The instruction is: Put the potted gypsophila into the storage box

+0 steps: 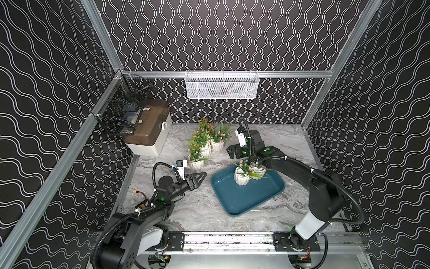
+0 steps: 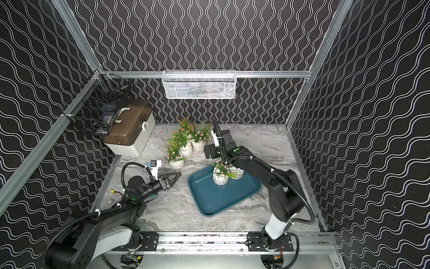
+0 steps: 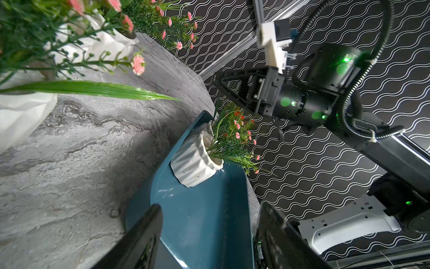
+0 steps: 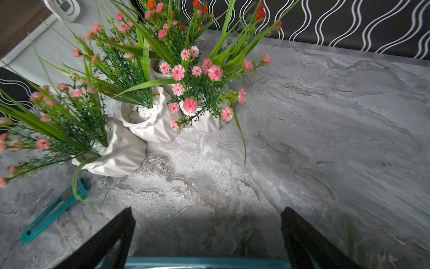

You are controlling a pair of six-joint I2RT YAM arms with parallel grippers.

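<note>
Several white pots with pink-flowered greenery (image 1: 197, 163) stand at the back centre of the table. Two more pots (image 3: 193, 163) sit in the blue tray (image 1: 233, 201). My right gripper is open and empty, raised over the tray's back edge, facing the back pots. My left gripper is low at the tray's left, fingers apart and empty. A lidded box with brown top and white body (image 1: 145, 130) stands at the back left.
A white mesh basket (image 1: 221, 87) hangs on the back wall, a black wire rack (image 1: 116, 114) on the left. A teal tool (image 4: 49, 217) lies near the pots. The back right and front of the table are clear.
</note>
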